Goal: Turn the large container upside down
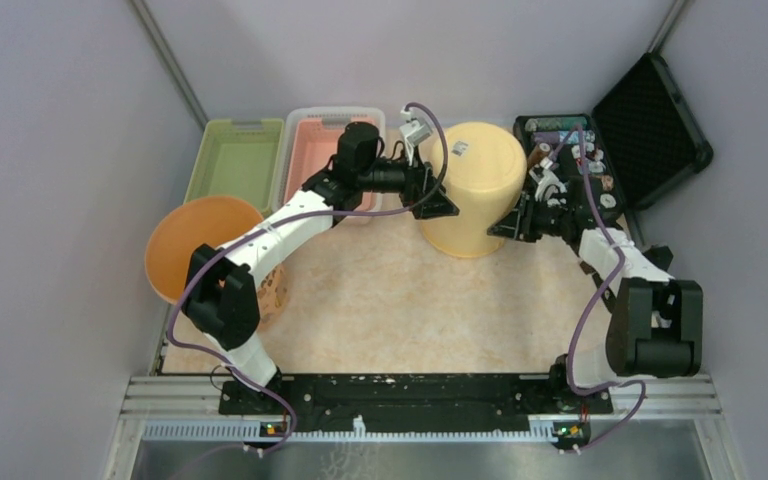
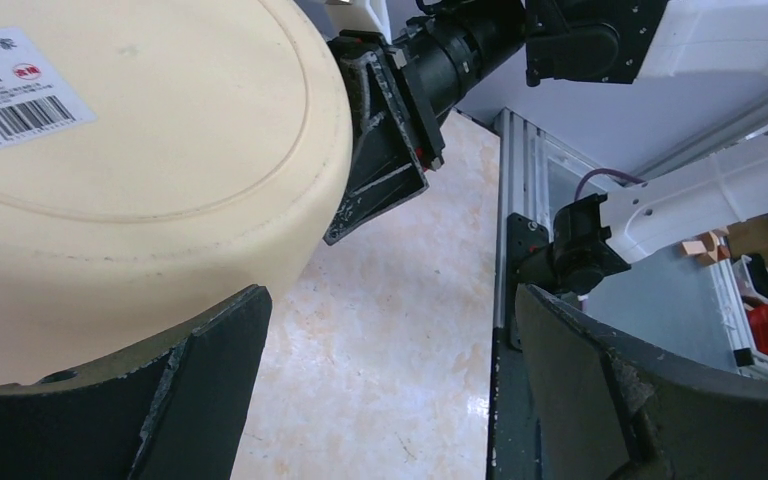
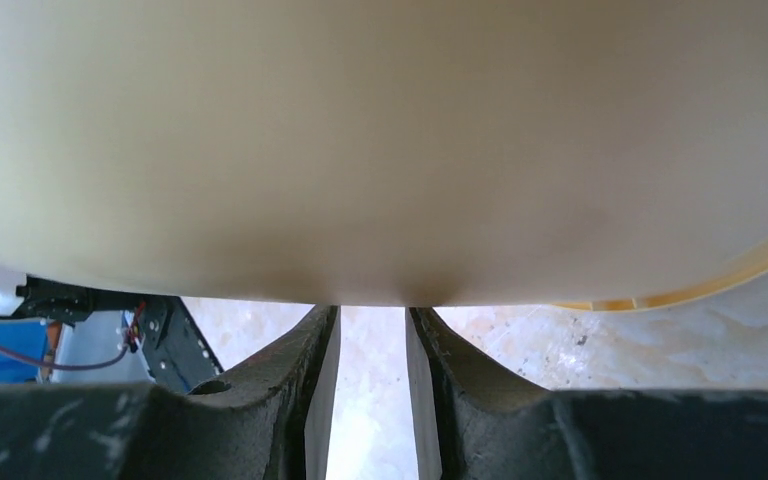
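Observation:
The large container [image 1: 475, 175], a cream-yellow tub, stands at the back centre with its closed, labelled base up and its wider yellow rim [image 1: 463, 249] down on the table. At its left front side is my left gripper [image 1: 442, 206], wide open, with no object gripped between its fingers. My right gripper [image 1: 510, 230] is at the right front side, its fingers [image 3: 312, 385] a small gap apart. The container's wall [image 3: 380, 150] fills the upper right wrist view, right at those fingertips. Whether they touch it, I cannot tell.
An orange tub [image 1: 195, 245] stands at the left. Behind it lie a green basket [image 1: 203, 165] and a white-rimmed pink basket [image 1: 287, 150]. An open black case [image 1: 650, 125] holding several rolls occupies the back right. The table's front middle [image 1: 410, 315] is clear.

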